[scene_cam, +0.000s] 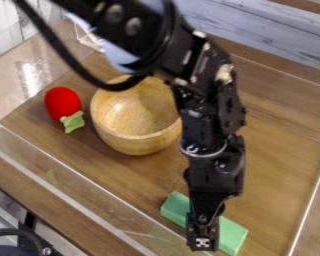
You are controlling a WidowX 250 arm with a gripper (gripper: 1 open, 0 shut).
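My black gripper (pixel 206 226) hangs low over a green rectangular block (pixel 230 236) at the front right of the wooden board, with its fingertips in front of the block's middle. The gripper is open; whether its fingers touch the block I cannot tell. The gripper hides part of the block.
A wooden bowl (pixel 121 124) stands at the back left, partly behind the arm. A red strawberry-like object (pixel 63 103) with green leaves lies left of it. The board (pixel 276 130) is clear to the right. A clear strip runs along the front and left edge.
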